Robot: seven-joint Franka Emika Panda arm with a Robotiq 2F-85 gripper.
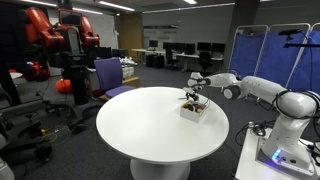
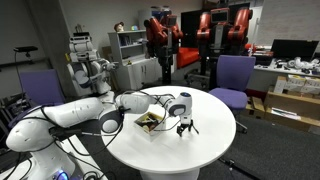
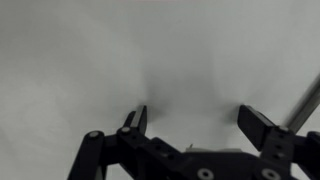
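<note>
Over the white round table (image 1: pixel 140 125), my gripper is open, its two dark fingers (image 3: pixel 136 121) wide apart with only pale tabletop showing between their tips. In exterior view 2 the gripper (image 2: pixel 185 130) hangs low over the table, beside a white box (image 2: pixel 146 131) that holds several small items. From the other side, the same box (image 1: pixel 190 116) appears just in front of the gripper. A dark, straight strip (image 3: pixel 304 106) cuts across the right edge of the wrist view; I cannot tell what it is.
My arm (image 1: pixel 255 88) reaches in from its base beside the table. A purple chair (image 2: pixel 233 78) stands past the table's edge. Most of the tabletop away from the box is bare.
</note>
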